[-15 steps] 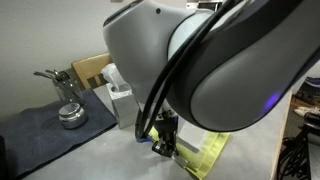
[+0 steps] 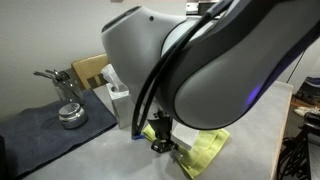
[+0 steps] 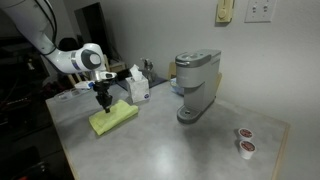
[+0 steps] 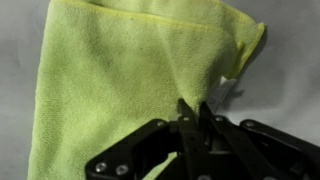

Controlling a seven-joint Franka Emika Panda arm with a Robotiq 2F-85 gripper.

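A yellow-green cloth [image 4: 120, 85] lies folded on the grey table and fills much of the wrist view. My gripper is shut on the cloth, at a pinched spot where creases gather near its right side. In exterior view 2 the cloth [image 3: 116, 118] lies at the left of the table, with the gripper [image 3: 105, 108] at its back edge. From the other side, in exterior view 1, the cloth [image 2: 205, 152] shows partly behind the arm, and the gripper [image 2: 163, 143] points down at it.
A white tissue box [image 3: 135, 88] stands behind the cloth. A grey coffee maker [image 3: 198, 85] is at the back, and two small pods [image 3: 246, 148] sit to the right. Metal pots [image 2: 72, 114] rest on a dark mat [image 2: 45, 140]. The middle of the table is clear.
In exterior view 1 the arm has shifted slightly, and the gripper's fingers look closer together and lower at the cloth. The cloth's near edge has changed shape a little.
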